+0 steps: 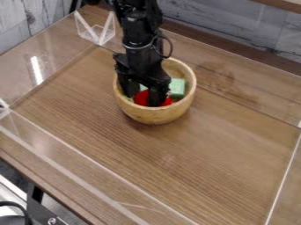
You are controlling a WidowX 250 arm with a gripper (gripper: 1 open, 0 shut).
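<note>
My black arm comes down from the top centre to the gripper [141,81], which is low inside a wooden bowl [171,112] on the table [94,141]. A red object [150,98] lies in the bowl under the fingers, with a green object [177,86] to its right. The gripper hides part of both, and whether anything is between its fingers is unclear.
The wooden table has broad free room left, right and in front of the bowl. Clear plastic pieces [97,26] stand at the back left edge. A wall runs behind the table.
</note>
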